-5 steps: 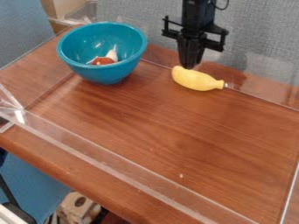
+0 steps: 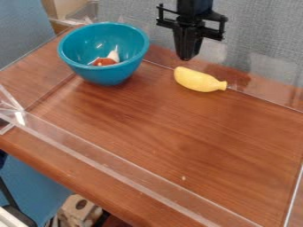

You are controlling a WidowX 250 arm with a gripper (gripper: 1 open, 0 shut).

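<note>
My black gripper point(image 2: 187, 49) hangs at the top centre of the camera view, pointing down, its tip shut with nothing visible in it. It is above and slightly behind a yellow, elongated toy point(image 2: 197, 79) that lies on the wooden table point(image 2: 166, 142). To the left stands a blue bowl point(image 2: 104, 71) holding small red and white items point(image 2: 104, 60).
A grey padded wall point(image 2: 254, 49) closes off the back of the table. Clear plastic panels run along the table's edges. The middle and front of the tabletop are clear. Assorted objects lie below the table at lower left.
The gripper has risen slightly and shifted a little to the left over the last second. The bowl and yellow toy have not moved.
</note>
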